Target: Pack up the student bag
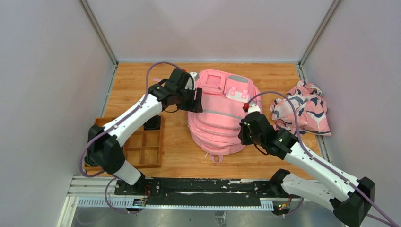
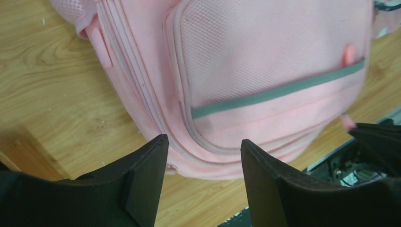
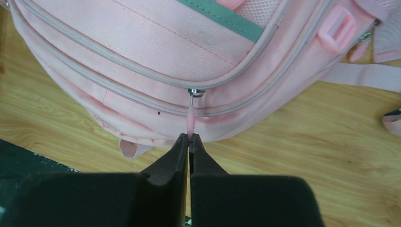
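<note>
The pink student bag [image 1: 220, 120] lies on the wooden table, its grab loop toward the front edge. My right gripper is shut on a pink zipper pull [image 3: 191, 118], whose metal slider [image 3: 195, 91] sits on the front pocket's zip. Over the bag's left side hangs my left gripper [image 1: 198, 100]. In the left wrist view its fingers [image 2: 153, 161] stand apart, with the bag's lower pocket [image 2: 265, 123] beyond them and nothing gripped between. In that view, the right gripper's dark tip [image 2: 352, 127] shows at the right edge with a bit of pink at its end.
A wooden compartment tray [image 1: 151, 164] sits at the left, a black item [image 1: 152, 123] in its back corner. Crumpled pink patterned cloth [image 1: 302, 109] lies against the right wall. Bare table shows around the bag.
</note>
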